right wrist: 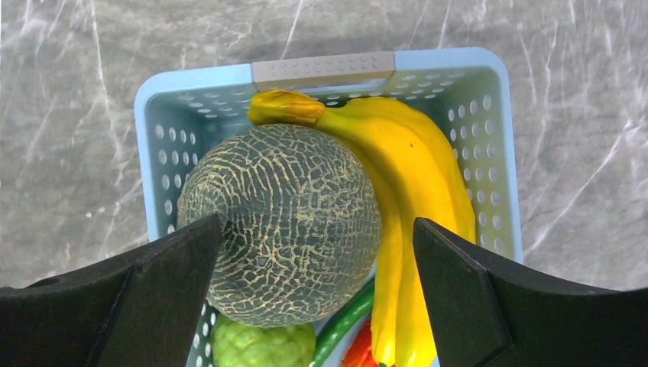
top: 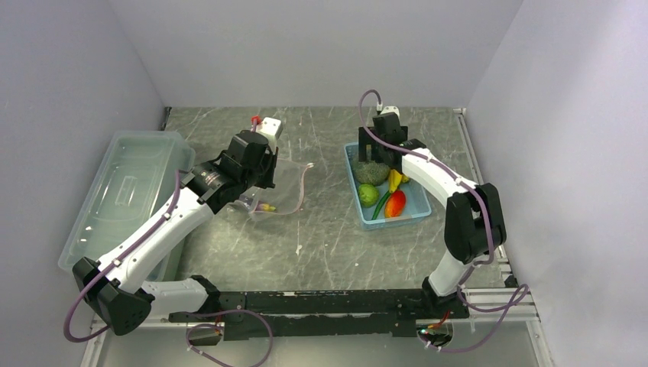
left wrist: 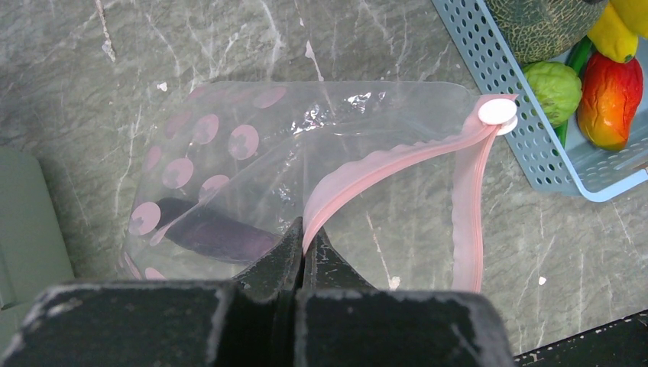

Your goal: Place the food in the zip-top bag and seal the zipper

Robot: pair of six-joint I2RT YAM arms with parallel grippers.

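Note:
The zip bag [left wrist: 267, 130] lies partly open on the table, a dark purple item [left wrist: 214, 237] inside. My left gripper is shut at the near edge of its pink zipper. My right gripper, open, hangs over the blue basket [right wrist: 506, 153], fingers either side of a dark netted melon [right wrist: 279, 214]. Bananas [right wrist: 420, 176] lie right of the melon, with a green round vegetable [left wrist: 552, 90], a long green one [right wrist: 340, 321] and a red-orange fruit [left wrist: 611, 103] nearer the front.
A clear lidded container [top: 115, 191] stands along the left. Bare table [top: 328, 260] lies between bag and basket and in front of them. Walls surround the table at back and sides.

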